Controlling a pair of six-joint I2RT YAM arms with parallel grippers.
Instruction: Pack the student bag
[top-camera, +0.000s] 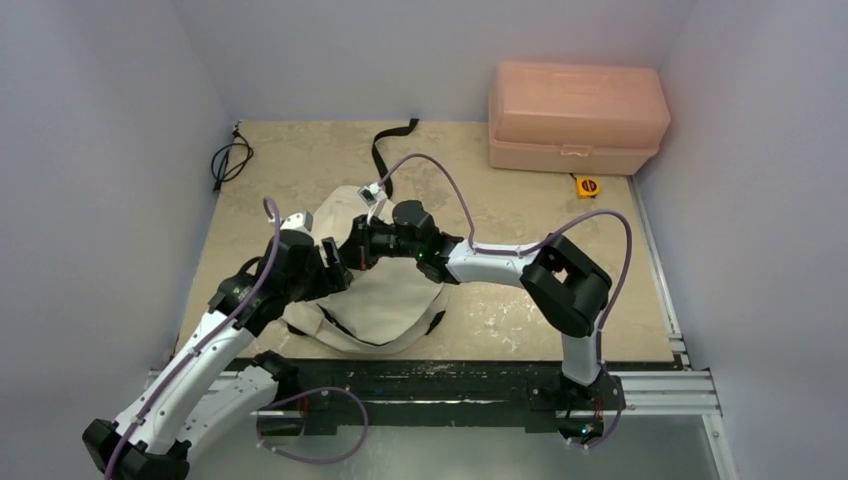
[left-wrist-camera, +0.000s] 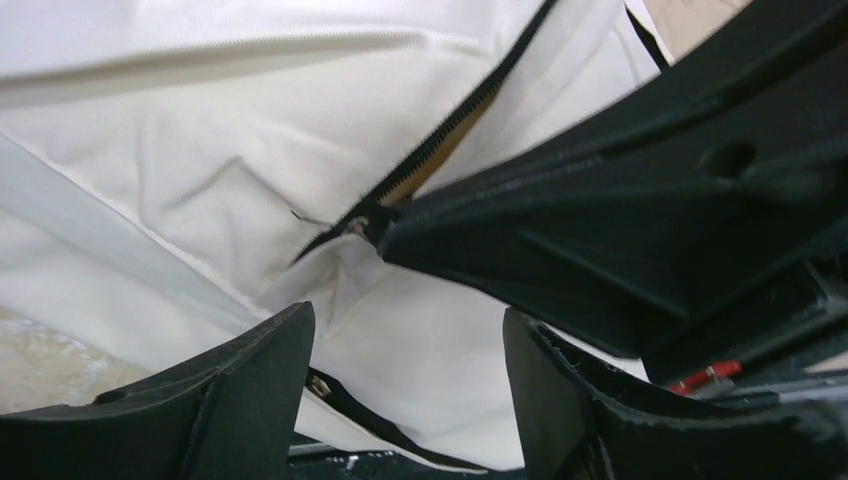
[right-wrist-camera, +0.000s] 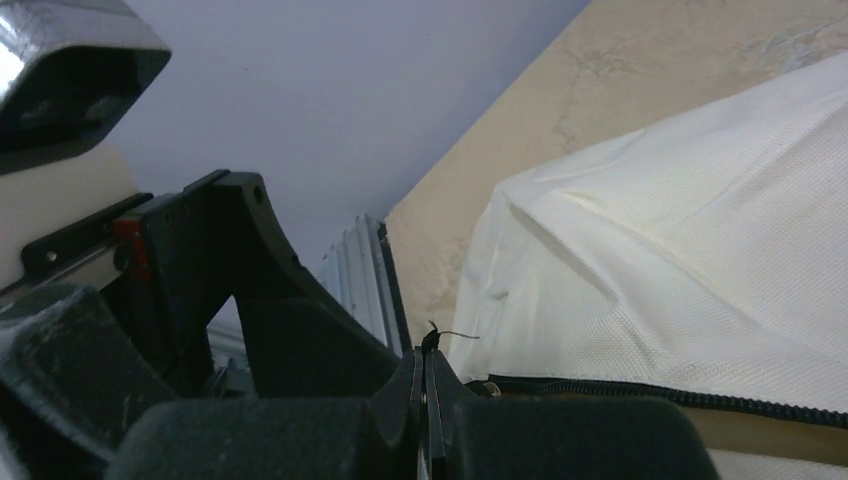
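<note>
The white student bag (top-camera: 385, 305) lies flat at the left-centre of the table, its black zipper (left-wrist-camera: 455, 120) parted over a tan interior. My left gripper (top-camera: 334, 262) is over the bag, its fingers apart with no object between them; in the left wrist view they flank white fabric below. My right gripper is shut at the zipper, beside the left one; a small dark tab or thread shows at its fingertips, and whether it is gripped I cannot tell. In the left wrist view the right gripper's dark body covers much of the bag's right part.
A closed pink case (top-camera: 578, 110) stands at the back right, with a yellow tape measure (top-camera: 587, 188) before it. A black strap (top-camera: 383, 160) and a coiled cable (top-camera: 230, 160) lie at the back. The table's right half is mostly clear.
</note>
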